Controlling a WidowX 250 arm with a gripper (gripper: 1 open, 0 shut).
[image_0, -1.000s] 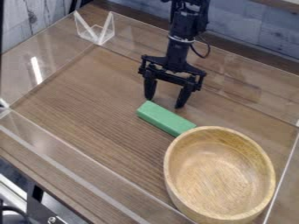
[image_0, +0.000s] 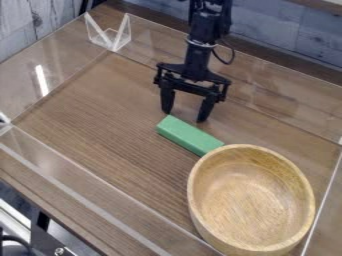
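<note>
The black robot arm comes down from the top centre, and its gripper (image_0: 190, 100) hangs low over the wooden table, just behind a green block (image_0: 189, 134). The gripper's dark fingers reach down on either side. Nothing is between them. The green block lies at an angle in front of the gripper. A round wooden bowl (image_0: 251, 230) sits at the bottom right, beside the block.
A clear plastic V-shaped piece (image_0: 108, 34) stands at the back left near the wall. The left and middle of the table (image_0: 94, 130) are clear. The table's front left edge drops away at the lower left.
The arm has shifted very slightly to the left and back. The block and bowl have not visibly moved.
</note>
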